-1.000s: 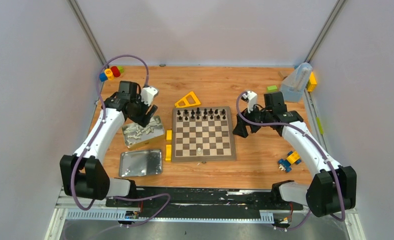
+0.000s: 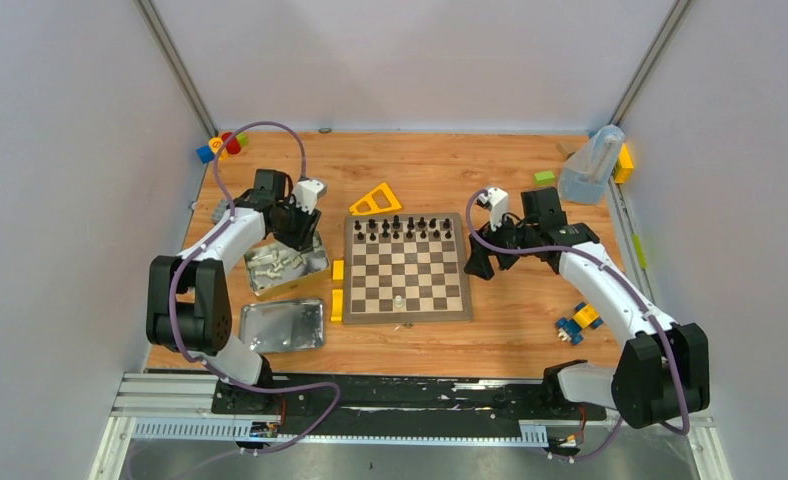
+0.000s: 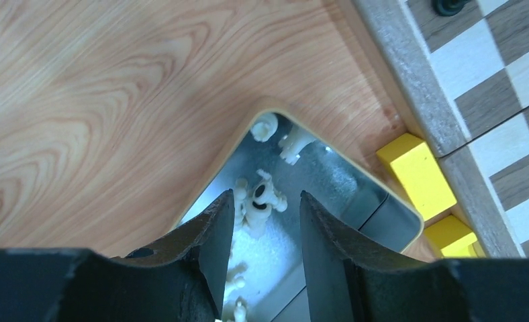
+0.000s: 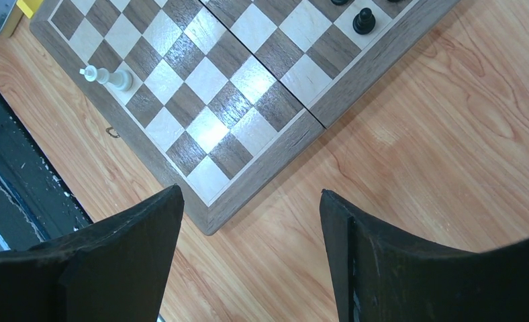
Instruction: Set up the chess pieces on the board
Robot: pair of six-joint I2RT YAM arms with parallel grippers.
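Note:
The chessboard [image 2: 407, 280] holds black pieces [image 2: 408, 230] along its far ranks and one white piece [image 4: 117, 79] near the front edge. A box [image 2: 288, 282] of loose white pieces [image 3: 262, 208] lies left of the board. My left gripper hangs over this box, fingers apart, nothing seen held between them. My right gripper is beside the board's right side, fingers apart over the wood and board edge, empty.
An empty metal tray [image 2: 281, 325] is at front left, yellow blocks [image 3: 416, 176] between box and board, a yellow triangle [image 2: 375, 200] behind. Toy blocks, a clear container [image 2: 588, 172] and a toy vehicle [image 2: 580, 322] sit toward the sides.
My left arm has moved right and forward, bringing its gripper over the box. The right gripper has shifted slightly left. The pieces on the board look unchanged.

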